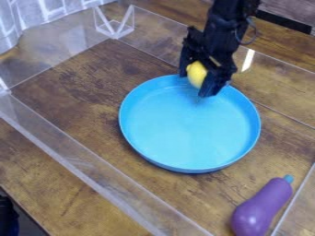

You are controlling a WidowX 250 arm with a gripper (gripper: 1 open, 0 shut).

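My dark gripper (202,74) hangs at the upper middle, just over the back rim of the blue plate (187,129). A yellow object (196,74) is between its fingers, partly hidden by them; whether they touch it I cannot tell. The fingers look open around it.
A purple eggplant toy (260,206) lies at the front right. Clear plastic walls run along the left and right sides. The wooden floor (74,83) to the left of the plate is bare.
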